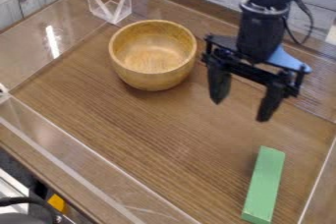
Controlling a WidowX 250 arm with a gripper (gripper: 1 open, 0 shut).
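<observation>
My black gripper (247,99) hangs over the right half of the wooden table, its two fingers spread apart and open with nothing seen between them. It is right of a round tan wooden bowl (151,54), which looks empty. A green rectangular block (264,183) lies flat near the front right, below and a little right of the gripper, apart from it.
A clear V-shaped object (110,7) stands at the back left. The table (118,149) is clear in its middle and front left. Raised edges border the table at the left and back.
</observation>
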